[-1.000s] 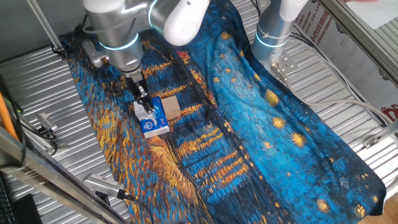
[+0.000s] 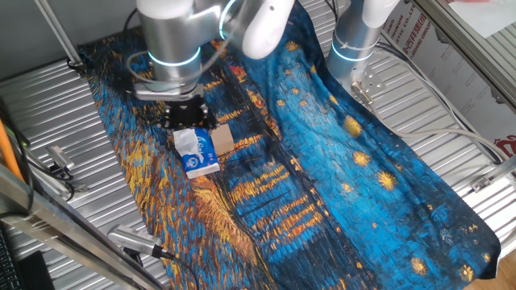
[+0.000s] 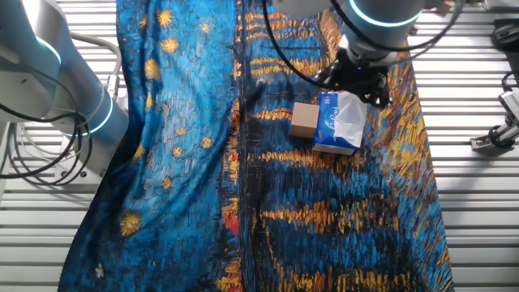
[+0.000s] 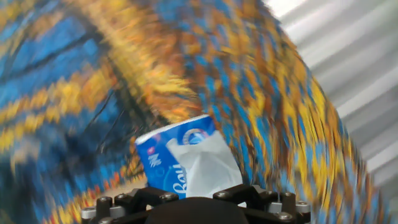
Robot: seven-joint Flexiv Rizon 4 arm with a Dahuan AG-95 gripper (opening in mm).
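Note:
A blue and white tissue pack [image 2: 198, 154] lies on the patterned cloth, a white sheet spread over part of its top. Above its back edge in exterior view 1 is my black gripper [image 2: 189, 121], its fingers spread apart. In exterior view 2 the gripper [image 3: 357, 79] overhangs the end of the pack [image 3: 339, 130]. At the bottom of the wrist view its fingers [image 4: 149, 196] are apart, and the white sheet [image 4: 211, 168] reaches down to them. The fingers' lower ends are hidden there. Touching the pack's side, or nearly so, is a small brown box [image 2: 222, 139].
A dark blue cloth with yellow patterns [image 2: 355, 185] covers the ribbed metal table [image 2: 72, 149]. My own arm's column [image 2: 352, 48] stands at the back right. At the front left lies a grey device [image 2: 135, 240] with a cable. Much of the cloth is bare.
My gripper has risen and drawn back from over the pack, turning so its fingers now show side by side. The pack and the brown box have stayed in place.

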